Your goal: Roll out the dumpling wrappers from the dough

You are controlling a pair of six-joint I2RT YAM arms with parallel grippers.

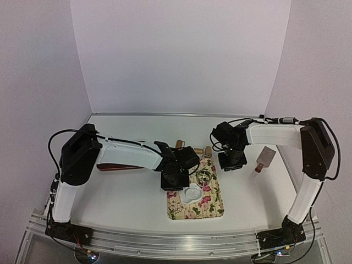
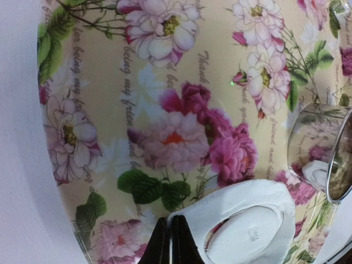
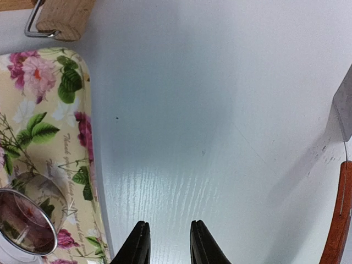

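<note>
A flattened white dough sheet (image 2: pixel 280 203) lies on the floral board (image 1: pixel 181 212), with a round disc (image 2: pixel 247 236) cut inside it. My left gripper is at the sheet's outer edge, its fingers together on that edge. The clear metal-rimmed cutter stands on the board behind and beside the dough, also at the left edge of the right wrist view. My right gripper hangs open with empty fingers over the white table right of the board.
A wooden rolling pin (image 3: pixel 63 19) lies at the board's back edge. A spatula with red wooden handle (image 3: pixel 335 214) lies to the right. Bare table (image 3: pixel 181 110) is between board and spatula. A brown item (image 1: pixel 121 166) lies left, under the left arm.
</note>
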